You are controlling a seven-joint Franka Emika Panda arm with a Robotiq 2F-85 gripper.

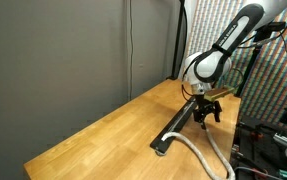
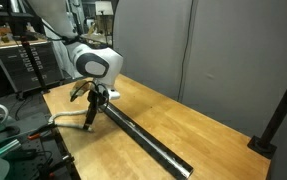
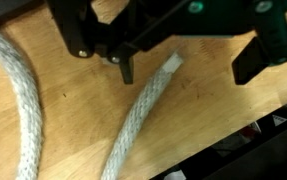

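A pale braided rope [image 1: 189, 146] lies on the wooden table in a loose bend. One end of the rope [image 3: 148, 100], with a whitish tip, points up between my fingers in the wrist view; another stretch of it runs down the left side there. My gripper is open, its dark fingers [image 3: 245, 66] apart on either side of that tip without touching it. In exterior view 1 the gripper [image 1: 210, 121] hangs low, just over the rope's end. Seen from exterior view 2, the arm partly hides the area around the gripper [image 2: 87, 115].
A long black bar [image 2: 148, 142] lies on the table beside the rope, close to the arm. Wide bare tabletop [image 1: 103, 135] extends to the left in exterior view 1. A grey partition [image 1: 73, 70] stands behind the table.
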